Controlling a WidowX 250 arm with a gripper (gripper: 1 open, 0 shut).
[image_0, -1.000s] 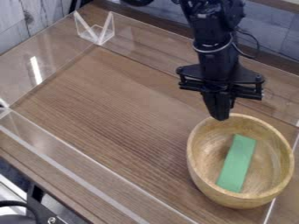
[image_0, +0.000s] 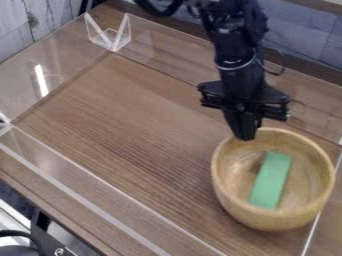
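A pale wooden bowl (image_0: 235, 200) sits at the lower right, with a green block (image_0: 270, 180) lying inside it. My black gripper (image_0: 245, 126) hangs over the bowl's back rim, pointing down. Its fingertips are small and dark, and I cannot tell whether they are open or shut. Nothing clearly shows held between them.
The wooden table (image_0: 120, 130) is bare on the left and in the middle. A clear wire or plastic stand (image_0: 110, 32) is at the back left. A ledge runs along the table's left edge, and cables show at the lower left.
The gripper has shifted slightly left and changed its angle near the bowl's back rim. The green block sits slightly higher in view than before, along with the bowl.
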